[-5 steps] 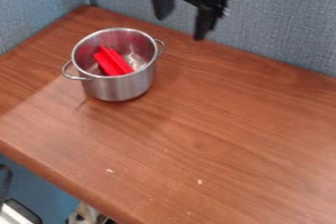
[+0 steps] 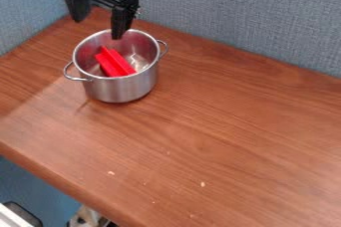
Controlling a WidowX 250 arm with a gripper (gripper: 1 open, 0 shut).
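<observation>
A black gripper (image 2: 99, 20) hangs at the top left, over the back of a silver pot (image 2: 120, 88) with two side handles. Its two dark fingers stand apart, open, one above the back of the pot and one further left. Inside the pot lies a red object (image 2: 115, 63).
The wooden table (image 2: 226, 141) is bare to the right and front of the pot. Grey-blue padded walls (image 2: 253, 17) stand behind and at the left. Some equipment sits below the table at the bottom left.
The gripper has swept left from the upper middle to above the back of the pot. The pot and red object have not visibly moved.
</observation>
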